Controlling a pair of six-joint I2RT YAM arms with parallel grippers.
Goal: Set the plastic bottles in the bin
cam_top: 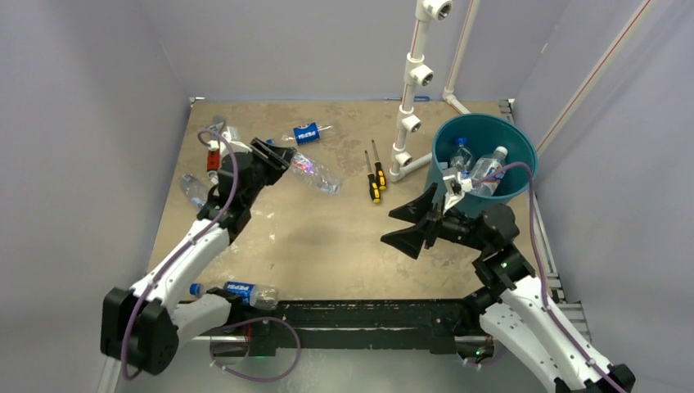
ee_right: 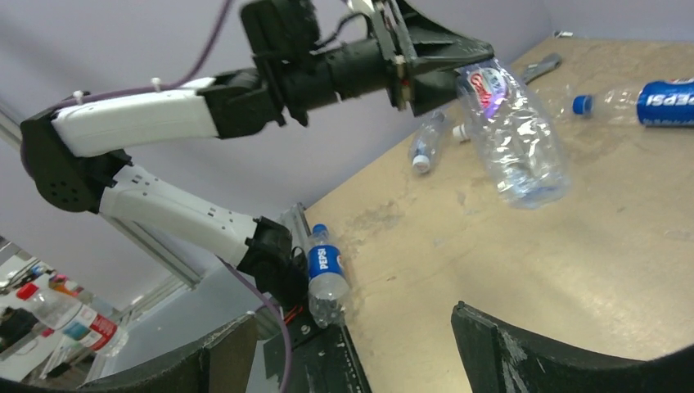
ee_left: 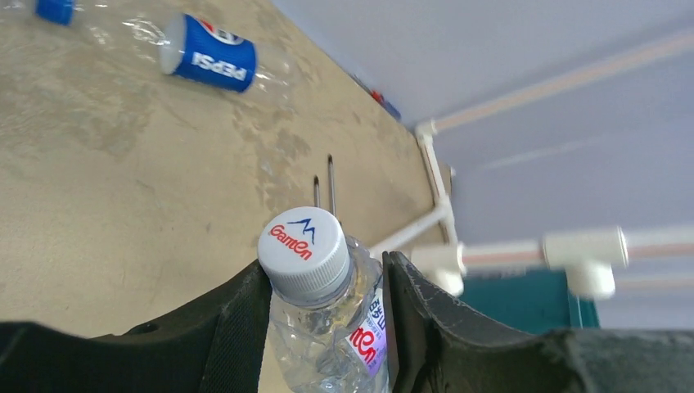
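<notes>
My left gripper [cam_top: 281, 155] is shut on a clear Ganten bottle [cam_top: 315, 172], held by its capped end with the body hanging at a slant above the table; the white cap [ee_left: 302, 246] shows between the fingers in the left wrist view. My right gripper [cam_top: 399, 228] stands open and empty at the front of the teal bin [cam_top: 438, 205], which holds several bottles. A Pepsi bottle [cam_top: 306, 133] lies at the back, another [cam_top: 254, 295] at the front left, and a clear bottle [cam_top: 193, 190] at the left.
Two screwdrivers [cam_top: 376, 185] lie mid-table beside a white pipe stand [cam_top: 409, 98]. An adjustable wrench [cam_top: 213, 164] is partly hidden behind the left arm. The middle front of the table is clear.
</notes>
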